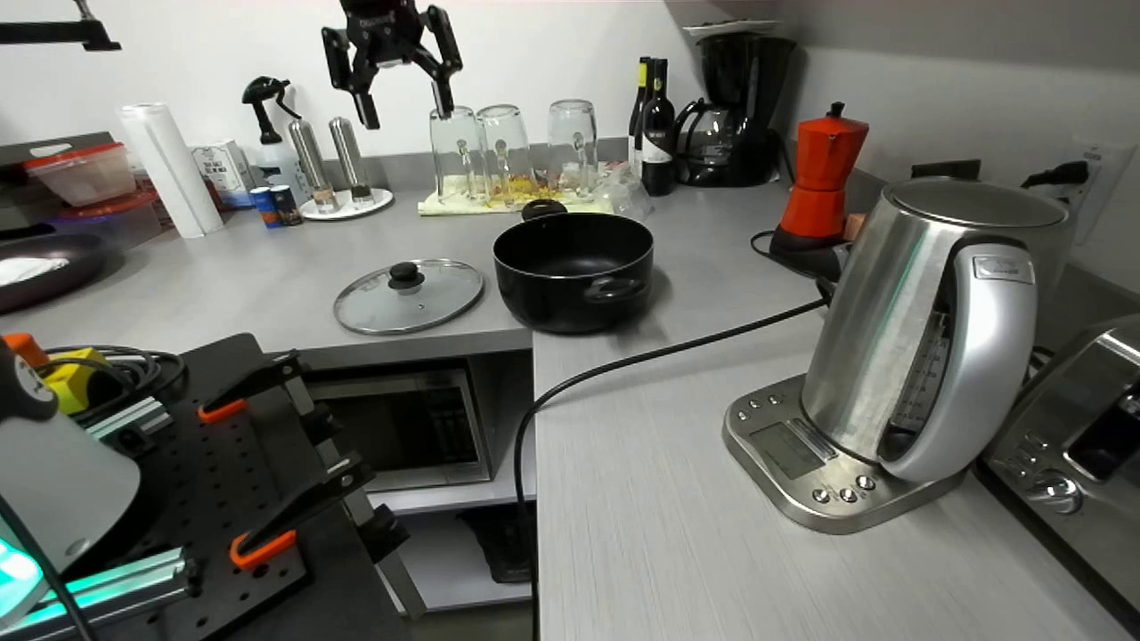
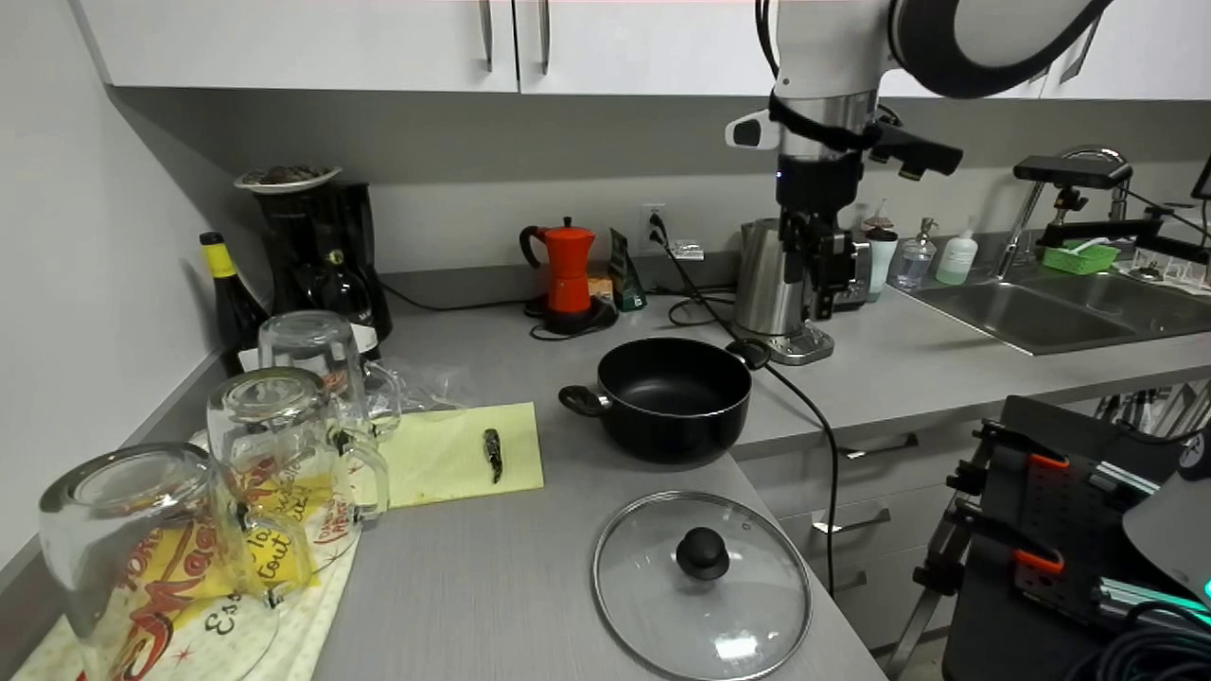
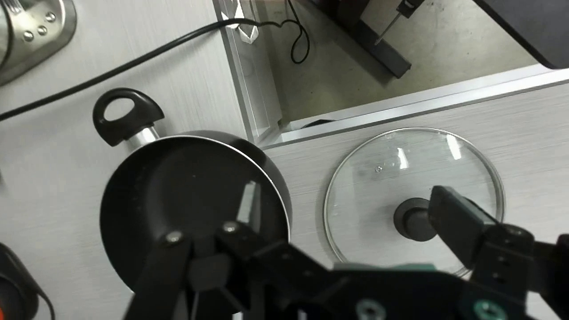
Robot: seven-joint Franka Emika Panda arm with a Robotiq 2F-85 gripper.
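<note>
A black two-handled pot [image 1: 572, 272] stands uncovered at the counter's inner corner, and its inside [image 3: 186, 197] looks empty. Beside it a round glass lid [image 2: 693, 613] with a black knob [image 3: 416, 219] lies flat, knob up. High over the counter hangs my gripper [image 1: 406, 107], pointing down with its fingers spread wide and nothing between them. From the wrist camera, one finger of the gripper overlaps the pot and the other overlaps the lid near its knob; both things are well below. The gripper [image 2: 819, 289] appears in front of the kettle in exterior view 2.
A black cable [image 1: 663, 351] crosses the counter and drops over its edge near the pot. A steel kettle [image 1: 908, 331] and a red moka pot [image 2: 568, 267] stand farther along. Upturned glass mugs [image 2: 148, 545] and a yellow cloth [image 2: 454, 454] occupy the other side.
</note>
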